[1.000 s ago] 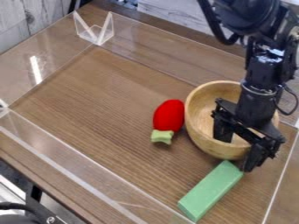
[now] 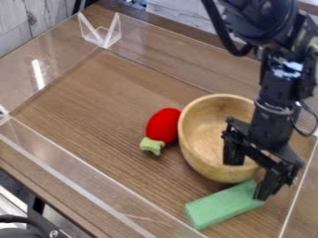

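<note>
My gripper [image 2: 258, 164] hangs at the right of the camera view, over the front right rim of a tan bowl [image 2: 205, 125], its dark body covering part of the bowl. It is open. A flat green block [image 2: 218, 208] lies on the table in front of the bowl, its right end just under my fingers; whether they touch it I cannot tell. A red object with a pale green end [image 2: 165, 126] lies just left of the bowl.
The wooden table [image 2: 81, 121] is clear over its left and middle. A small white wire-like holder [image 2: 99, 30] stands at the back left.
My gripper has moved down and toward the front. The green block has turned so it lies more level, its right end higher in view. The bowl has shifted slightly left.
</note>
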